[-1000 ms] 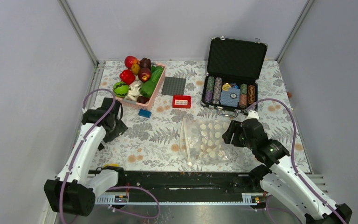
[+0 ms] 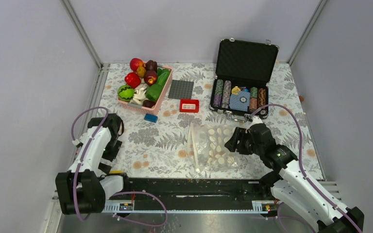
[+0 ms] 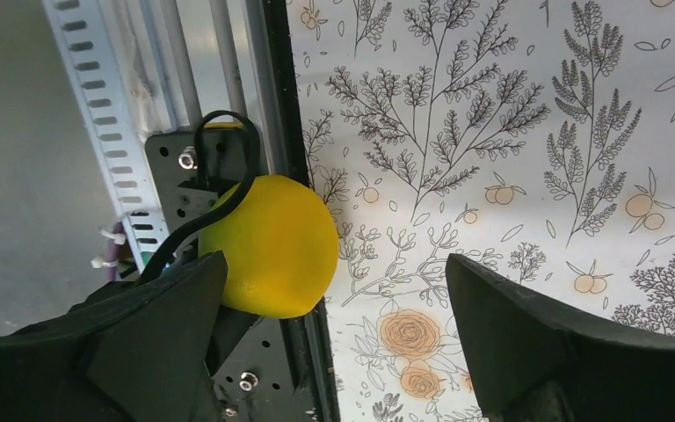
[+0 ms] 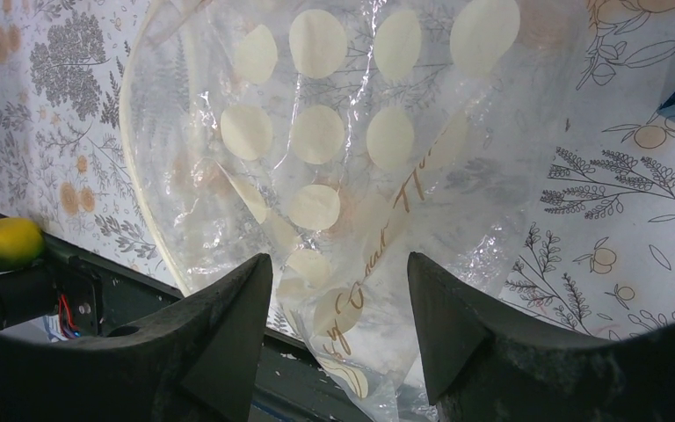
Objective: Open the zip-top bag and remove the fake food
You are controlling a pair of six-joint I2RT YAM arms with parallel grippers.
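Note:
The clear zip bag (image 2: 203,145) lies flat on the patterned table, printed with several cream dots and looking empty. In the right wrist view the bag (image 4: 316,136) spreads below my right gripper, whose fingers stand apart with nothing held above it. A yellow piece of fake food (image 3: 277,246) rests at the front left edge, beside the arm's base, partly behind a finger. Over it, my left gripper is open, one finger left of the yellow piece and the other out over the tablecloth.
A pink basket (image 2: 160,99) heaped with fake fruit and vegetables stands at the back left. An open black case (image 2: 245,60) of poker chips sits at the back right. A red box (image 2: 189,106), a grey plate (image 2: 180,89) and a blue block (image 2: 150,118) lie between.
My left arm has drawn back toward the front left, coming down near the yellow piece. The right gripper has shifted slightly left over the bag. Bag and basket have not moved.

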